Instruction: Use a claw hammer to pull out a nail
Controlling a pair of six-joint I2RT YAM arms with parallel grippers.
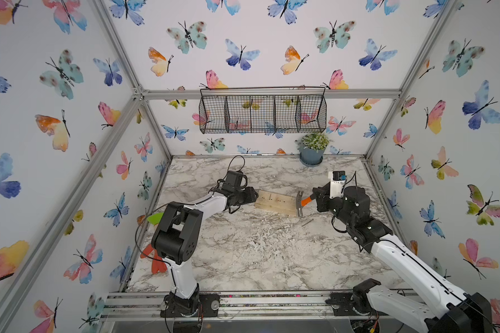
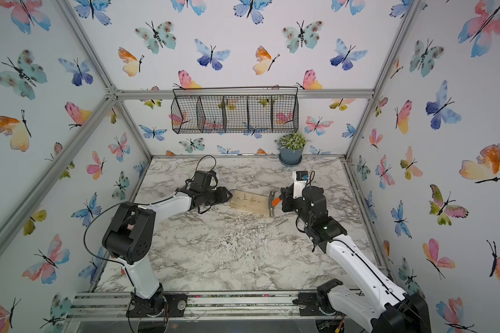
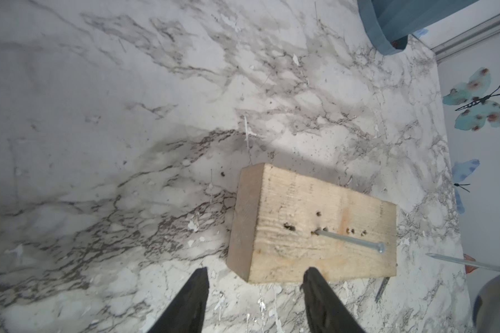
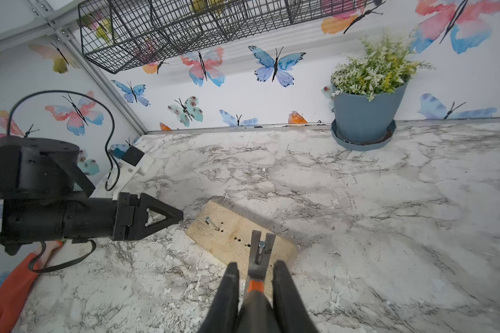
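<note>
A pale wooden block (image 3: 311, 255) lies on the marble table, with several holes and a nail (image 3: 350, 239) sticking out of its top. My right gripper is shut on a claw hammer (image 1: 299, 204) by its orange handle; in the top views the steel head is at the block's right end, and in the right wrist view another nail (image 4: 261, 244) shows at its claw, contact unclear. My left gripper stands open with nothing between its fingers, at the block's left end.
A potted plant (image 1: 312, 149) stands at the back right under a wire basket rack (image 1: 262, 113). Orange gloves (image 4: 8, 297) and a green-headed item (image 1: 154, 218) lie at the left. The table's middle front is clear.
</note>
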